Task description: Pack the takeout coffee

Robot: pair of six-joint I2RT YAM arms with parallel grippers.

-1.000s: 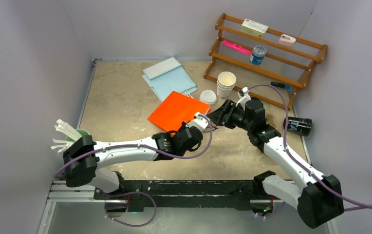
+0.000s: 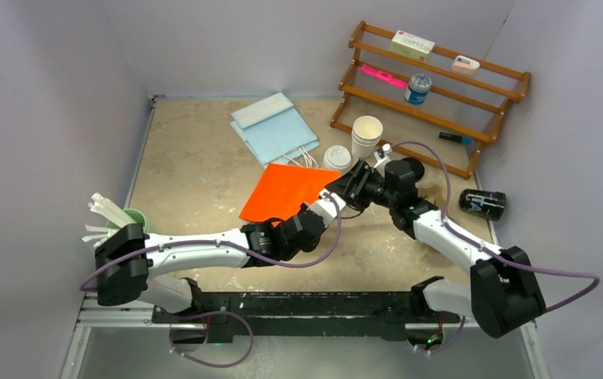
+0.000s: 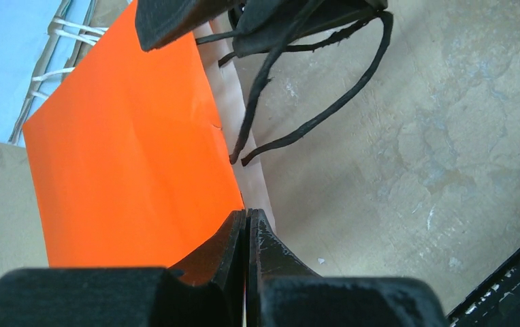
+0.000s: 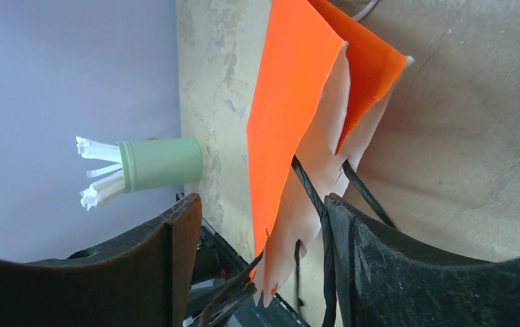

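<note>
An orange paper bag (image 2: 282,189) with black twisted handles lies in the middle of the table. In the left wrist view my left gripper is shut at the bag's edge; whether paper sits between its tips is unclear. My right gripper stands open above the bag's top edge, with a handle (image 4: 309,187) running beside its right finger. White paper cups (image 2: 366,130) and a lid (image 2: 337,156) stand behind the grippers.
Light blue bags (image 2: 275,126) lie at the back. A wooden rack (image 2: 425,114) stands back right, a black canister (image 2: 481,204) right, a green straw holder (image 4: 162,160) left. The front-centre table is fairly clear.
My right gripper has moved left toward the bag and left gripper. My left wrist has shifted slightly toward the front.
</note>
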